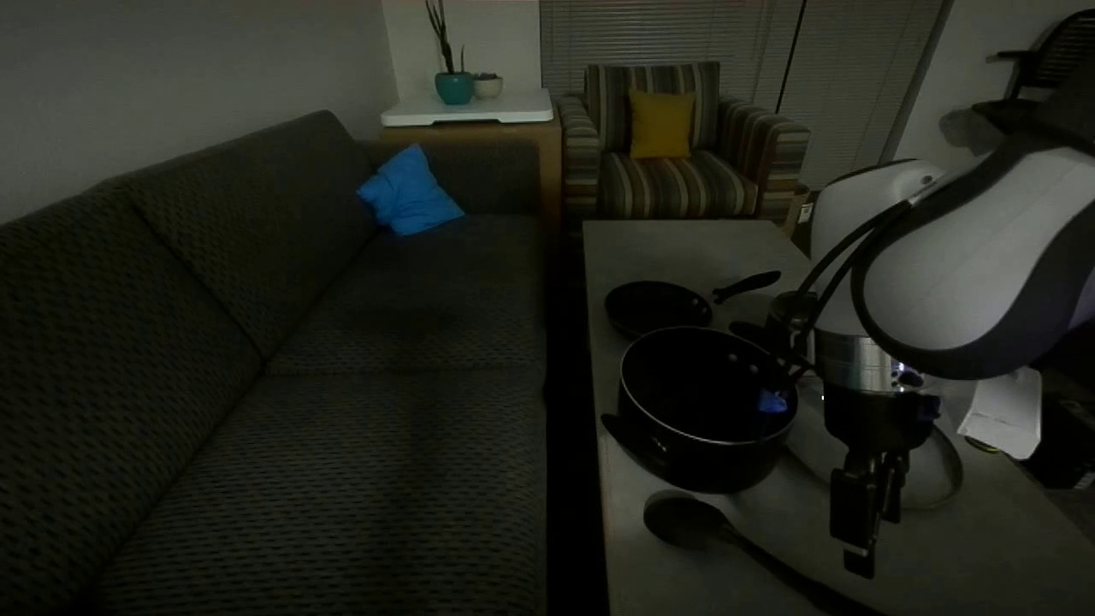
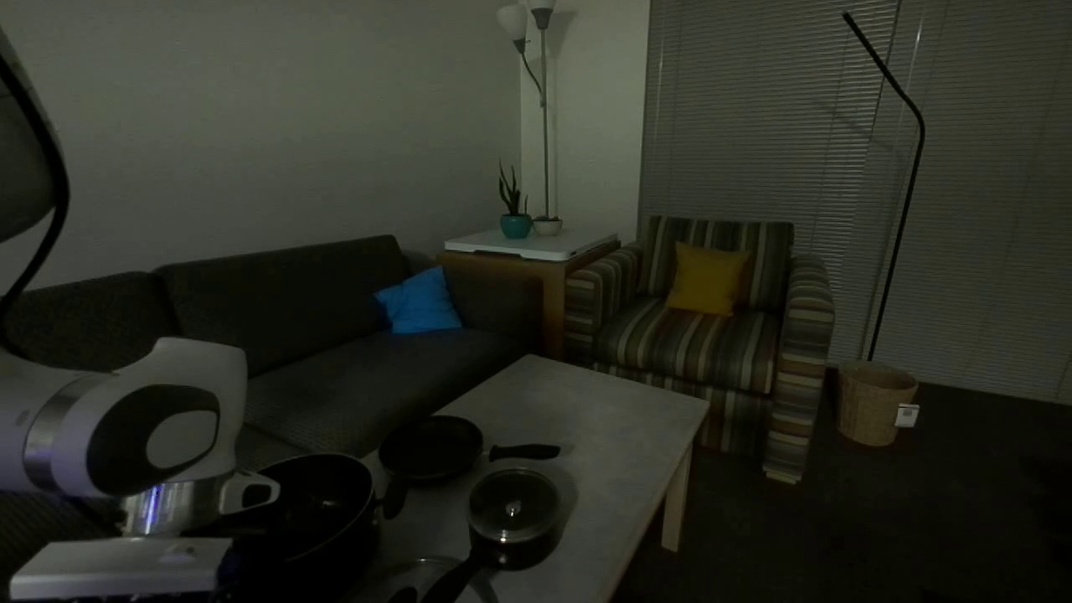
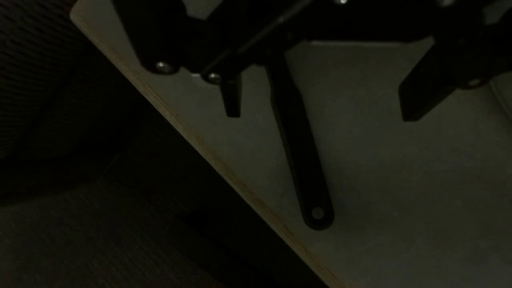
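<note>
A black spoon [image 1: 685, 520] lies flat on the coffee table, its bowl towards the large pot and its handle running to the near edge. In the wrist view the spoon's handle [image 3: 302, 153], with a hole at its end, passes below the space between my fingers. My gripper [image 1: 873, 529] hangs over the table, pointing down, to the right of the spoon in exterior view 1. Its fingers [image 3: 232, 101] are wide apart, holding nothing. A black pot [image 1: 708, 452] stands open behind the spoon. The fingers are hidden in exterior view 2.
A black frying pan [image 1: 657, 308] sits behind the pot. In exterior view 2 a small lidded saucepan [image 2: 514, 517] stands beside that pan. A glass lid [image 1: 939, 493] lies right of the pot. The sofa [image 1: 411, 472] runs along the table's left side.
</note>
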